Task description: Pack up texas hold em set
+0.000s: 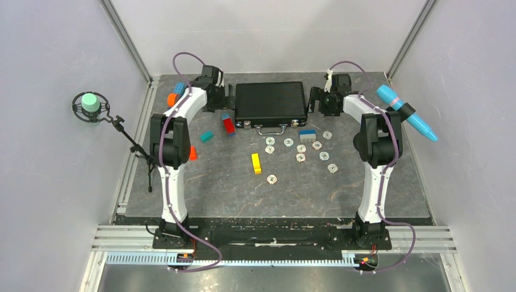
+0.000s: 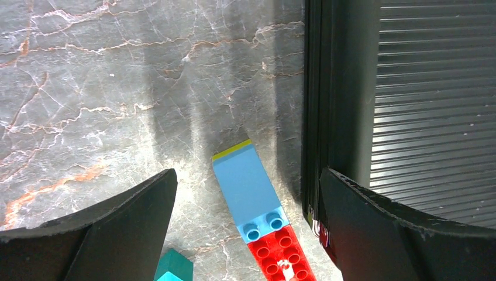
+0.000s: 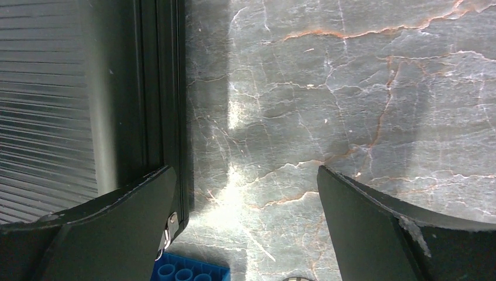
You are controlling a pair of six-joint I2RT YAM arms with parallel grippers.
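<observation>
A black ribbed case (image 1: 271,100) lies closed on the grey table, its handle (image 1: 271,131) and latches facing the front. Close against its left side is my left gripper (image 1: 221,104), open. In the left wrist view, one of its fingers (image 2: 398,240) reaches to the case's edge and a blue and red block shows between the two. At the right side my right gripper (image 1: 322,104) also stands open, a finger (image 3: 111,234) by the case wall. Several pale poker chips (image 1: 301,148) are scattered in front of the case. No cards can be seen.
A red and blue block (image 1: 228,125) lies near the case's front left corner, a blue and grey block (image 1: 307,135) near the front right. Yellow (image 1: 256,163), teal (image 1: 207,136) and orange (image 1: 193,153) pieces lie further forward. The front table is mostly clear.
</observation>
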